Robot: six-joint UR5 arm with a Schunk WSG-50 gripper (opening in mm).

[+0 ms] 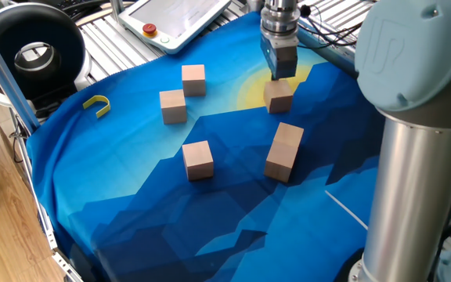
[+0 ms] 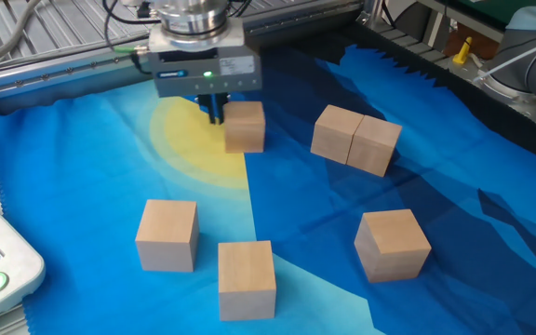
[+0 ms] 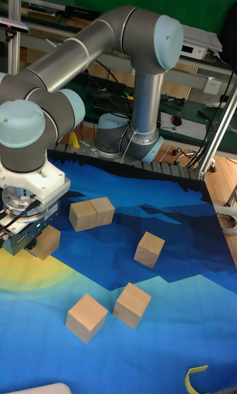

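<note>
A wooden cube stands at the edge of the yellow patch, just beside my gripper. The narrow dark fingers are together and low against the cube's side, not around it; nothing shows between them. Whether they touch the cube is hard to tell. Two cubes pressed side by side form a pair to the right. A lone cube rests on the dark blue area. Two more, one cube and another cube, stand near each other on the light blue side.
A yellow hook-shaped piece lies on the blue cloth near its edge. The teach pendant sits beyond the cloth. Clear cloth separates the single cube from the pair. My arm's column rises at the right.
</note>
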